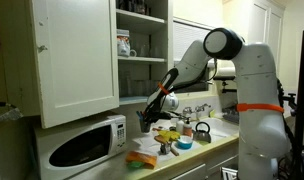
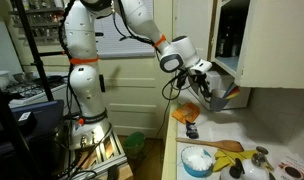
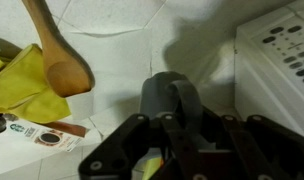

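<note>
In exterior view 1, my gripper (image 1: 152,112) is above the counter, just right of the microwave. It is shut on a dark grey cup-like container (image 1: 145,123). Exterior view 2 has the same grey container (image 2: 218,101) raised above the counter near the wall side, by my gripper (image 2: 206,92). Looking down from the wrist, the container (image 3: 157,95) shows partly behind the gripper, whose fingers cover much of it. What it may contain is unclear.
The microwave (image 1: 82,145) stands close on the left, with an open cabinet door (image 1: 77,60) above it. A wooden spoon (image 3: 70,75), a yellow cloth (image 3: 27,85), an orange packet (image 2: 186,113) and a blue bowl holding something white lie on the counter.
</note>
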